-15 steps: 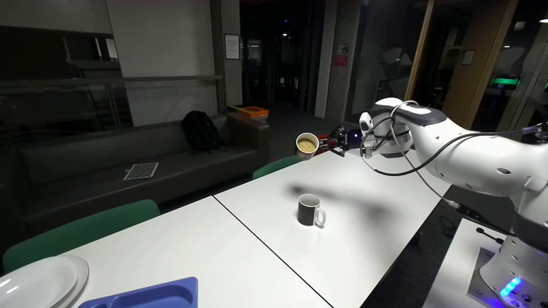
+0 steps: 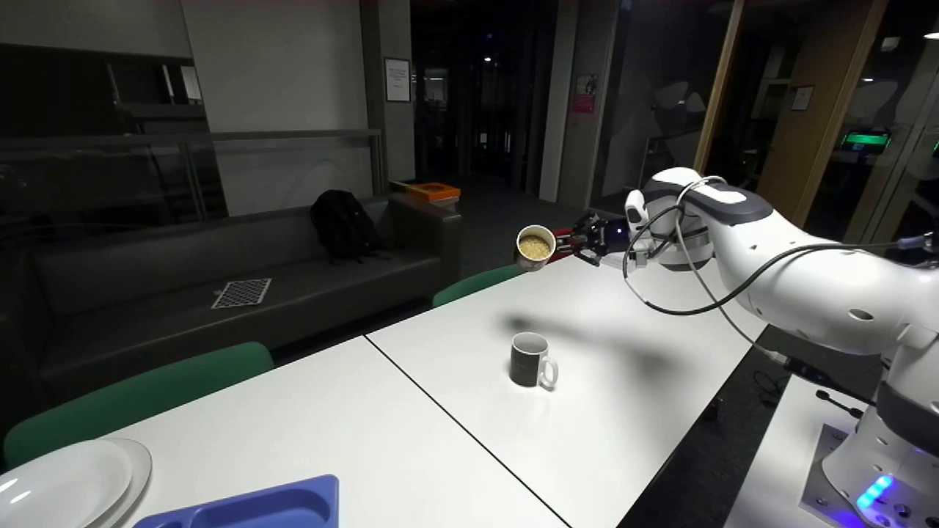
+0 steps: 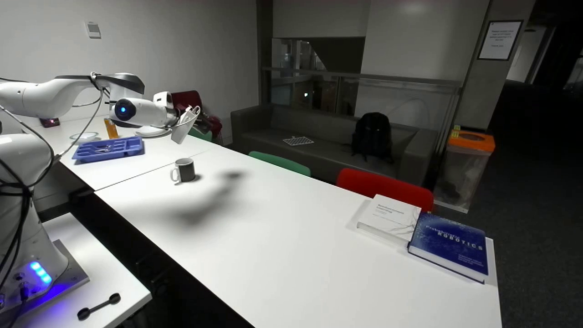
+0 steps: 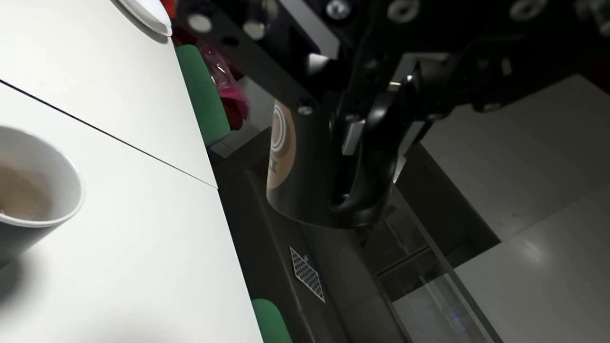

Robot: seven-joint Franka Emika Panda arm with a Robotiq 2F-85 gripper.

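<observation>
A paper cup (image 2: 534, 257) with tan grains inside is held above the table by my gripper (image 2: 563, 243), which is shut on its side. The cup leans, its mouth facing exterior view 1. In the wrist view the cup (image 4: 309, 171) shows a dark wall with an orange-brown patch, and my finger (image 4: 374, 166) lies against it. Lower down, a dark mug (image 2: 525, 365) with a white handle stands upright on the table, apart from the cup. The wrist view catches this mug (image 4: 57, 197) at its left edge, with something brown inside.
White plates (image 2: 66, 484) and a blue tray (image 2: 290, 501) occupy one end of the table. At the other end lie a white book (image 3: 388, 216) and a blue book (image 3: 448, 240). Bare tabletop (image 3: 284, 235) stretches between the mug and the books. Green chairs (image 3: 278, 163) line the far side.
In exterior view 1, the gripper and the cup have shifted slightly right, and the cup's tilt looks a little different. The mug stands where it was.
</observation>
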